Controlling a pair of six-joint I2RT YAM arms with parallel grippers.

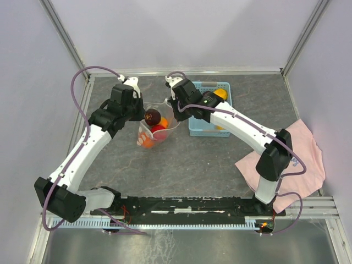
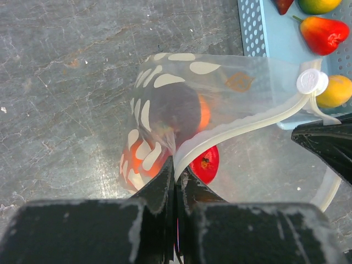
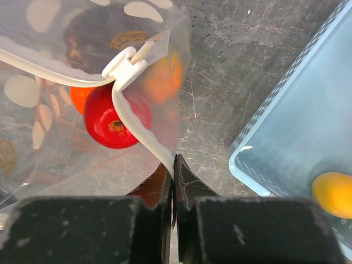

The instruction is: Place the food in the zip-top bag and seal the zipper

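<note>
A clear zip top bag (image 1: 158,139) hangs mouth-open between both arms, with leaf-shaped white marks on its side. Inside lie a red apple (image 3: 113,116), orange pieces of food (image 1: 147,142) and a dark round one (image 1: 152,116). In the left wrist view my left gripper is shut on the bag's rim. My right gripper is shut with the opposite rim running between its fingertips. A white zipper slider (image 2: 312,81) sits on the rim near the right gripper's dark finger.
A blue basket (image 1: 197,124) stands right of the bag, holding a red pepper (image 2: 324,35) and yellow fruit (image 3: 333,194). A pink cloth (image 1: 297,159) lies at the right. The grey table in front is clear.
</note>
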